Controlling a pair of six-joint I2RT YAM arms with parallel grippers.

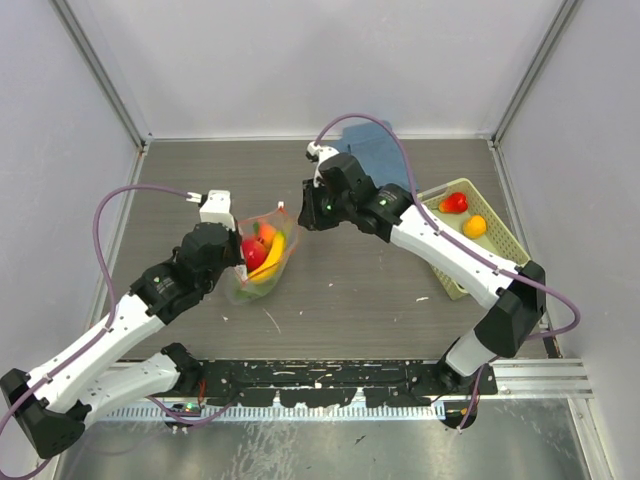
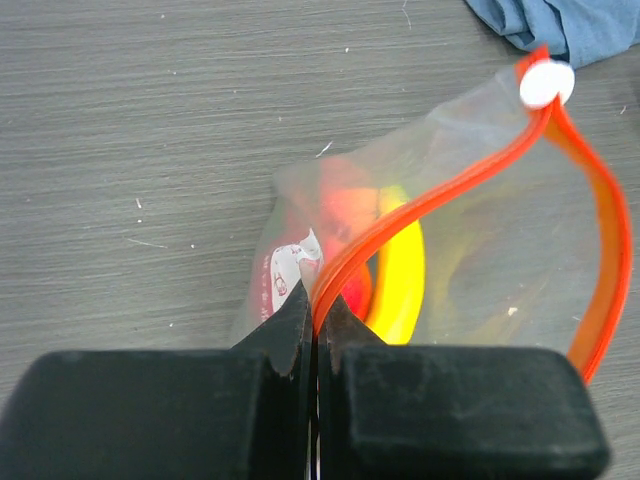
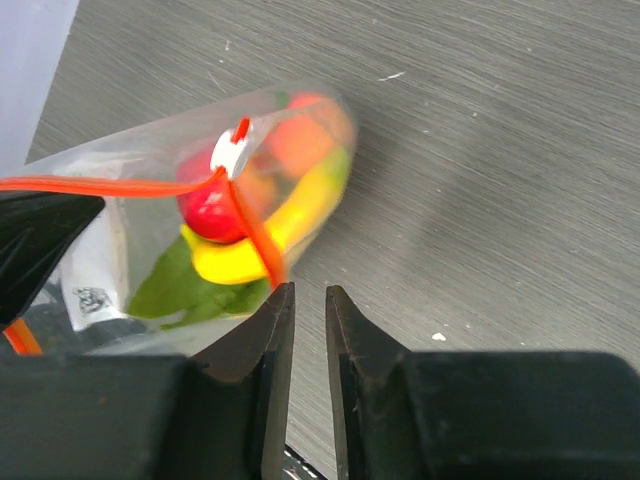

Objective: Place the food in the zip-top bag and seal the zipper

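Note:
A clear zip bag with an orange zipper and white slider (image 2: 547, 84) lies on the table, holding a red apple (image 3: 210, 210), a yellow banana (image 3: 310, 200) and orange fruit (image 3: 300, 130). My left gripper is shut on the bag's rim at one end of the orange zipper, left of the bag in the top view. My right gripper is just beside the bag, its fingers slightly apart with nothing visible between them; the zipper strip runs near its left finger.
A green basket (image 1: 450, 275) with a red pepper (image 1: 453, 203) and an orange fruit (image 1: 474, 226) stands at the right. A blue cloth (image 1: 370, 150) lies at the back. The table's front middle is clear.

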